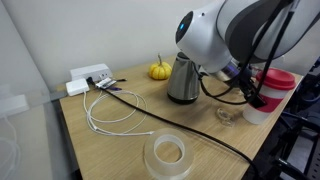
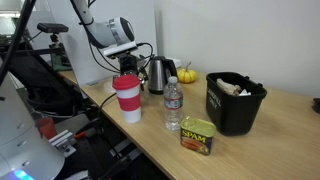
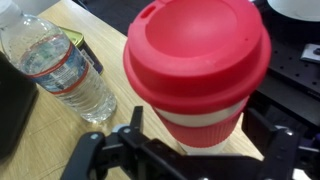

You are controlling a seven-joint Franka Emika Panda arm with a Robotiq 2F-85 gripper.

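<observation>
A white cup with a red lid and red sleeve stands upright near the table's edge. In exterior view 1 the cup is partly covered by my arm and its cables. From the wrist, the cup's red lid fills the upper middle. My gripper is open, its fingertips wide apart, one on each side of the cup's lower part. Whether either finger touches the cup, I cannot tell.
A water bottle and a SPAM can stand close to the cup. Farther off are a black bin, a metal kettle, a small pumpkin and a tape roll. Cables cross the table.
</observation>
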